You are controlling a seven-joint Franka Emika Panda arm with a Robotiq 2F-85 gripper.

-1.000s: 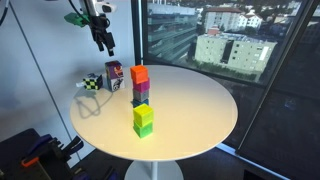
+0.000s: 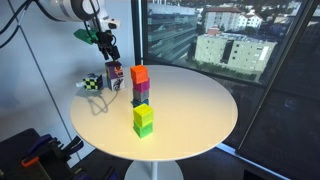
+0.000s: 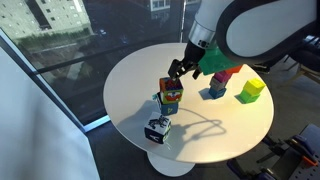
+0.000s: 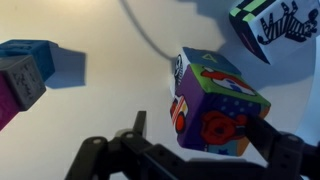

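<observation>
My gripper (image 2: 112,59) hangs just over a stack of patterned picture blocks (image 2: 115,78) at the table's left side. In the wrist view the top block, purple and red with cartoon figures (image 4: 218,115), lies below and between the parted fingers, nearer the right one; whether they touch is hard to tell. From the other side, the same stack (image 3: 171,97) shows a red-and-dark block on top of a bluish one, with the gripper (image 3: 172,76) at its top. The fingers are open.
A black-and-white patterned block (image 3: 157,126) lies beside the stack. Close by rises a taller stack with an orange top (image 2: 140,86); a yellow block (image 2: 143,115) sits on a green one nearer the front. The round table's (image 2: 200,105) right half is clear.
My gripper has come down and slightly right, from well above the patterned stack to just over its top. The blocks have not moved.
</observation>
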